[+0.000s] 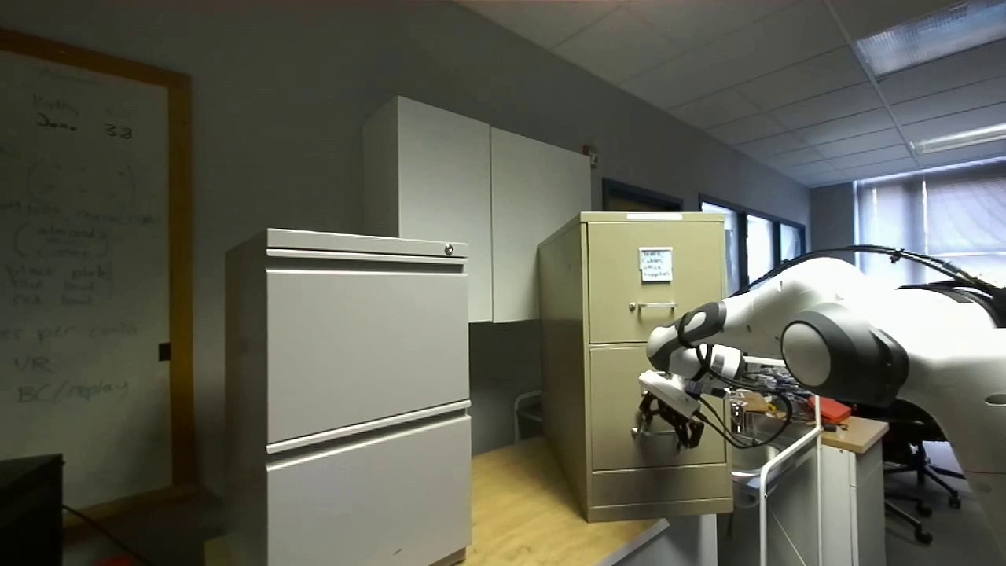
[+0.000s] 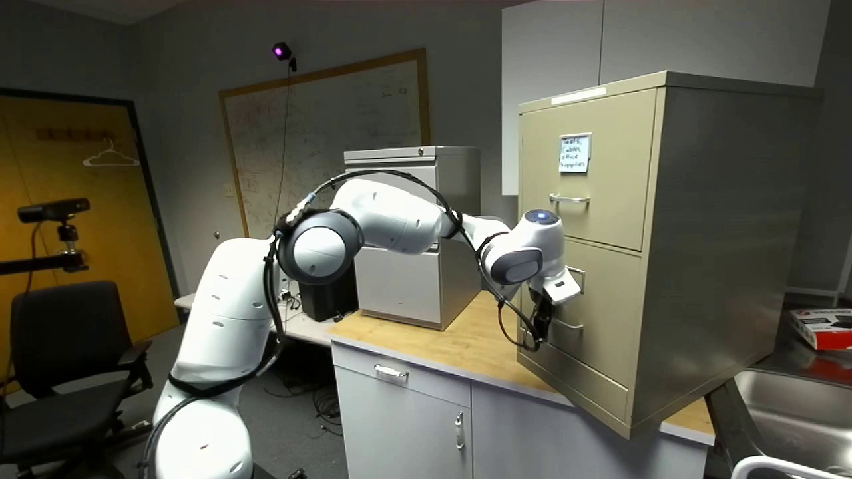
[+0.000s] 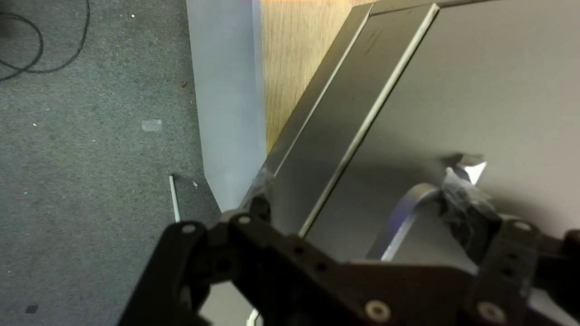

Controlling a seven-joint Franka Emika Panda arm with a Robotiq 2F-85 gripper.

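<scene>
The tan filing cabinet has two drawers, both flush with its front. Its upper drawer carries a handwritten label and a metal handle. At the lower drawer my gripper is tilted close against the front, beside that drawer's handle. In the wrist view the gripper is open. One of its fingers overlaps the curved handle and hides part of it; whether they touch is unclear. The other finger stands off to the left, over the drawer's lower edge.
A grey two-drawer cabinet stands on the same wooden counter, left of the tan one. Beside the tan cabinet are a sink and a white rail. Open floor lies in front of the counter.
</scene>
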